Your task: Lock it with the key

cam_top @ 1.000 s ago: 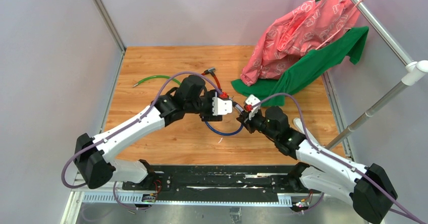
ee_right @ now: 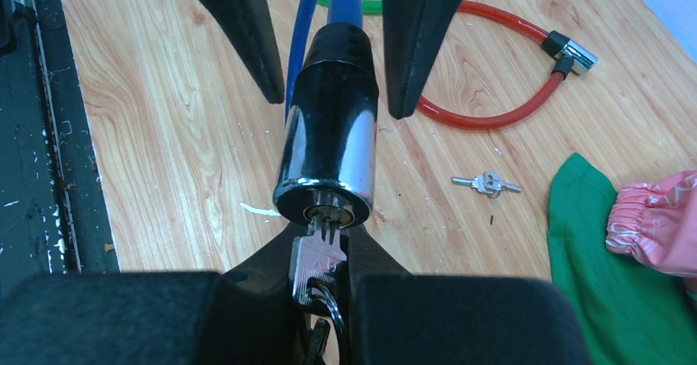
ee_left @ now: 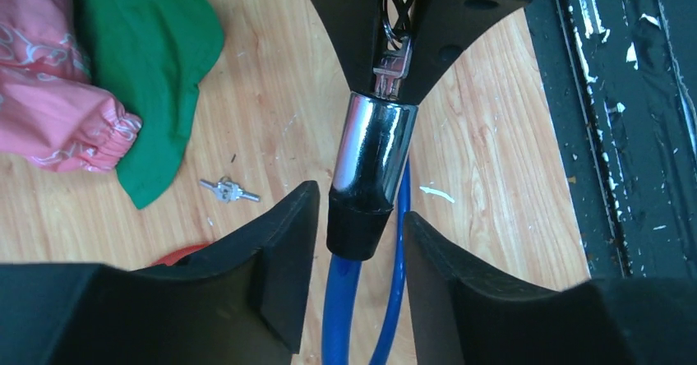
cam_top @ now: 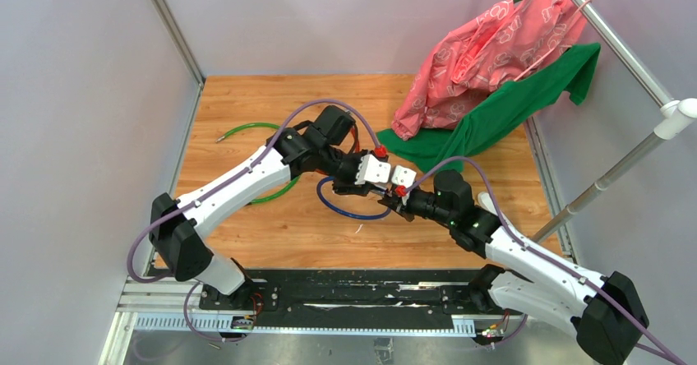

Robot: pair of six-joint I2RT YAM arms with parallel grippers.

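Note:
A chrome cable-lock head [ee_left: 371, 151] with a black collar on a blue cable [ee_left: 339, 307] hangs between both grippers. My right gripper is shut on a key [ee_right: 319, 262], whose blade meets the keyhole at the end of the lock head; how deep it sits I cannot tell. My left gripper is part open, its fingertips on either side of the black collar, apparently apart from it.
A loose key [ee_left: 230, 191] lies on the wooden table [cam_top: 246, 233]. A red cable lock [ee_right: 514, 117] and green cable [cam_top: 246, 127] lie behind. Pink and green cloths [cam_top: 485, 69] fill the back right.
My left arm has moved toward the back and to the right, closer to the right gripper. The right gripper has shifted slightly, still with the key.

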